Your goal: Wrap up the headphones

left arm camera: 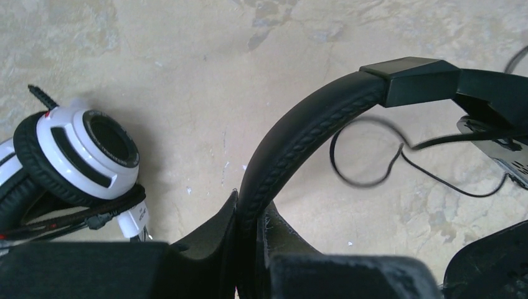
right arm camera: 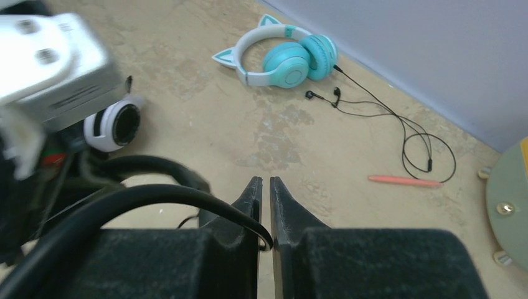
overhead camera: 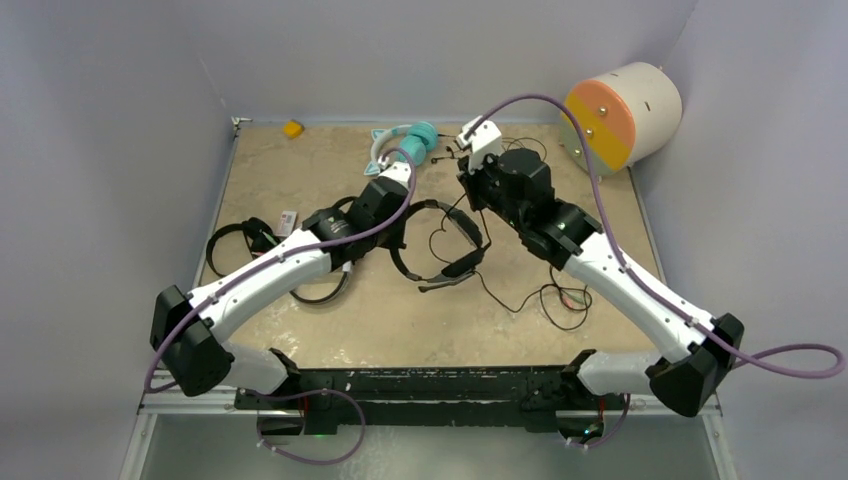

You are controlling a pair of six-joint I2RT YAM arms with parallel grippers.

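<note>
The black headset [overhead camera: 457, 217] hangs over the middle of the table, its headband [left arm camera: 311, 118] clamped in my left gripper. One ear cushion shows at the lower right edge of the left wrist view. My right gripper is shut, up and to the right of the headset. A black cable [right arm camera: 168, 194] arcs from the lower left into its fingers and looks pinched there. More of the headset's cord [overhead camera: 515, 308] runs across the table to a loose coil at the front right.
White-and-black headphones [left arm camera: 87, 156] lie at the left. Mint cat-ear headphones [right arm camera: 292, 62], black earphones [right arm camera: 405, 121] and a pink stick [right arm camera: 405, 180] lie toward the back. A striped drum [overhead camera: 620, 115] stands back right. The front middle is clear.
</note>
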